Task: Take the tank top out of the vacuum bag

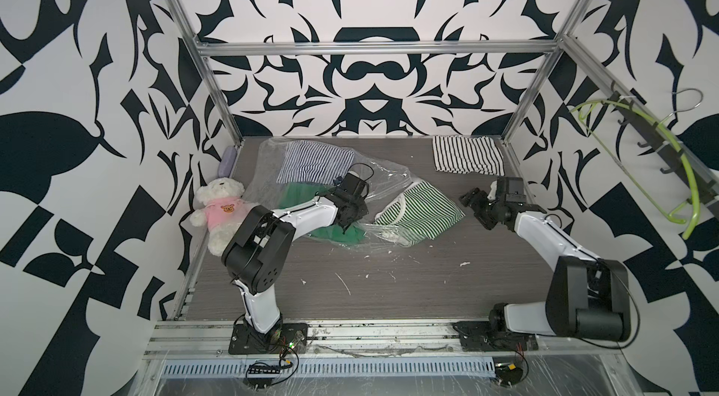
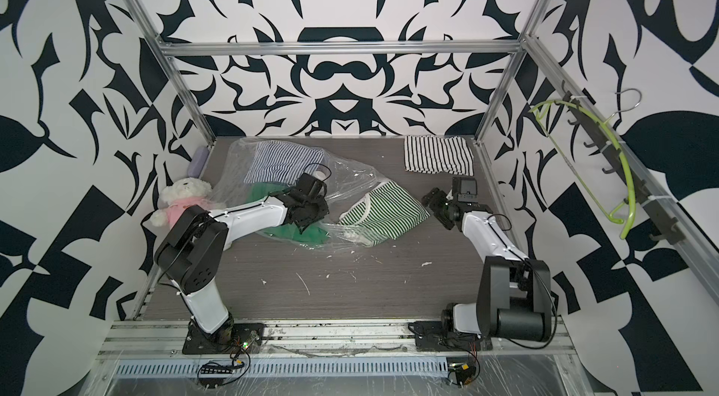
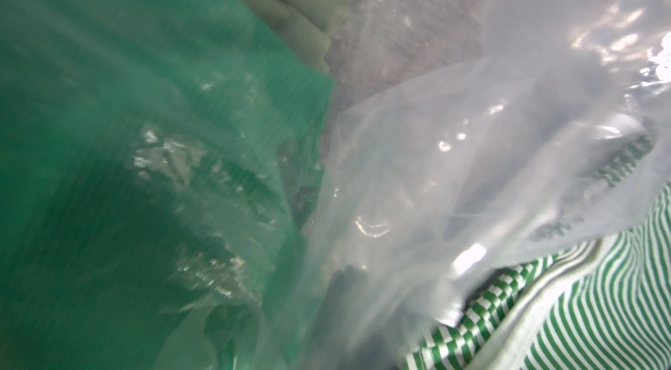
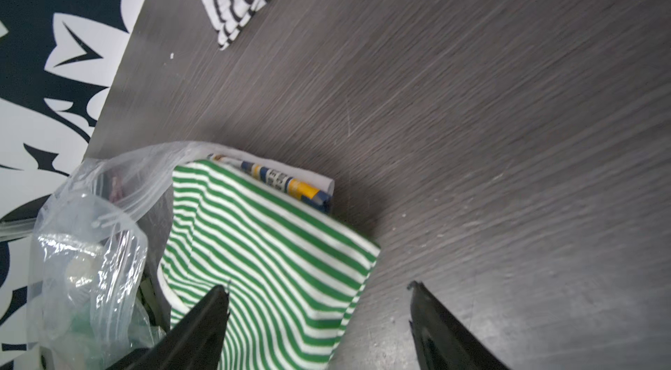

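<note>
A green-and-white striped garment (image 1: 421, 210), apparently the tank top, lies at the right end of the clear vacuum bag (image 1: 389, 173). Its right corner sits out on bare table, while plastic surrounds its left side; in the right wrist view its white-trimmed edge is next to the bag's mouth. Over the bag's middle, left of this garment, is my left gripper (image 1: 350, 218), shut, its fingertips hard to make out. Clear film and green cloth (image 3: 139, 160) fill the left wrist view. My right gripper is open near the garment's free corner, nothing held.
Inside the bag also lies a blue-and-white striped cloth (image 1: 318, 161). A black-and-white striped cloth (image 1: 468, 155) is at the back right. A teddy bear (image 1: 224, 212) sits at the left edge, and a green hanger (image 1: 689, 179) hangs on the right wall. The front table is mostly clear.
</note>
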